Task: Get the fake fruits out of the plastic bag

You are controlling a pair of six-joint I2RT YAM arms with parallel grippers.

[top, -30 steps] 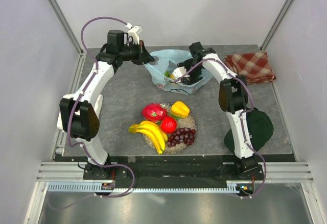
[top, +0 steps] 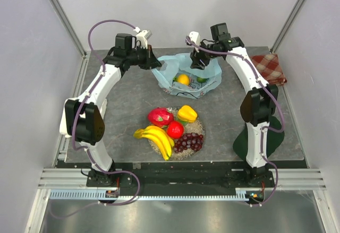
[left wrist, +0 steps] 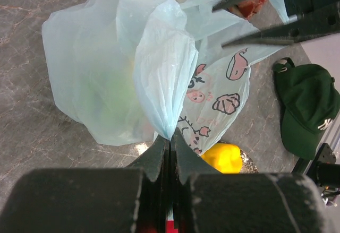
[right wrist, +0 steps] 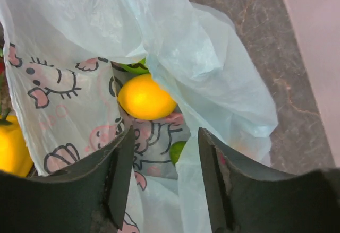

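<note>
My left gripper is shut on the gathered edge of the pale blue plastic bag [left wrist: 101,58], holding its left side up. Over the bag's mouth hangs my right gripper, fingers [right wrist: 119,174] apart and empty. Inside the bag, a yellow-orange fruit [right wrist: 146,97] lies on the printed plastic. A green piece [right wrist: 178,150] shows low in the bag, partly covered by its wall, and another green fruit [right wrist: 133,67] peeks out behind the yellow one. From above, the yellow fruit [top: 183,79] shows in the bag's opening.
In front of the bag, a round plate [top: 201,129] carries a dragon fruit [top: 160,117], yellow pepper [top: 187,113], red fruit [top: 175,129], bananas [top: 158,137] and grapes [top: 189,142]. A checked cloth [top: 269,69] and green cap [top: 260,137] lie at right.
My right gripper has risen out of the bag and moved back, uncovering the yellow fruit in the top view. The left arm still holds the bag's edge, barely shifted.
</note>
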